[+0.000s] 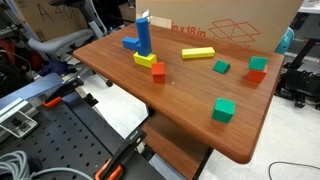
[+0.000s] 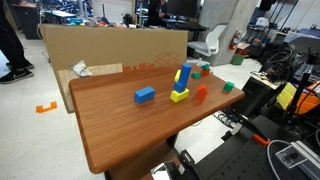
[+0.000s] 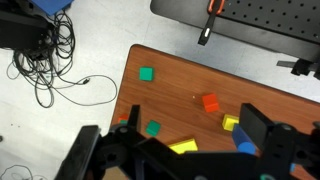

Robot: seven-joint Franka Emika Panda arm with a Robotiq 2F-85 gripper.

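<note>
Coloured blocks stand on a brown table point(image 1: 190, 85). Toward the far left, a tall blue block point(image 1: 143, 37) rises at a yellow block point(image 1: 145, 58); a second blue block point(image 1: 130, 43) lies close by. A red block point(image 1: 158, 72) is nearer the front edge, and a long yellow block point(image 1: 198, 51) lies behind. One green block point(image 1: 223, 110) is at the near right, another point(image 1: 221, 67) farther back. At the right a green block point(image 1: 259, 63) sits on a red one point(image 1: 256, 75). My gripper is high above the table, its dark fingers apart with nothing between them.
A cardboard panel point(image 2: 115, 48) stands along one side of the table. A black bench point(image 1: 65, 135) lies across a gap from the table. Cables point(image 3: 50, 45) lie on the floor beyond the table. One end of the tabletop point(image 2: 110, 125) is bare.
</note>
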